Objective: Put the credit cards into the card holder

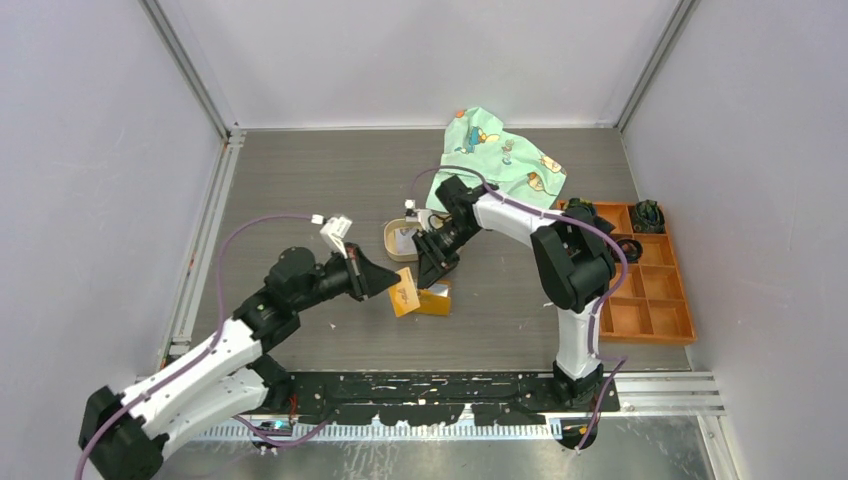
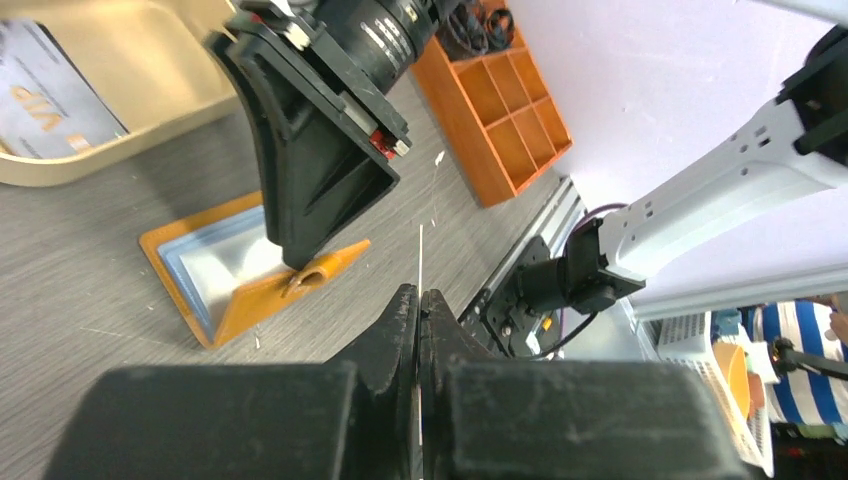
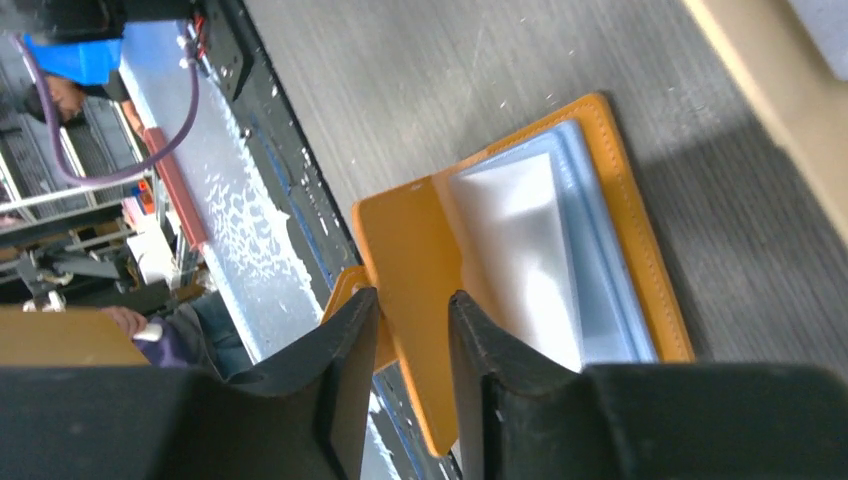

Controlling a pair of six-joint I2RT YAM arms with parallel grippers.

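Observation:
My left gripper [image 1: 397, 279] is shut on a thin orange card [image 1: 404, 294]; in the left wrist view that card is edge-on between the fingertips. Beside it on the table lies the open orange card holder [image 1: 433, 303], its pale blue and white inside showing in the left wrist view. Over the holder's raised orange flap [image 3: 407, 290] my right gripper stands part open, with the flap's edge between or just behind its fingers. A white card [image 2: 45, 90] with orange print lies in the beige tray [image 2: 165, 125].
Behind the holder stands the tray, partly hidden by the right arm. An orange compartment box [image 1: 655, 290] with black cables is at the right. A green patterned cloth [image 1: 505, 155] lies at the back. The table's left side is clear.

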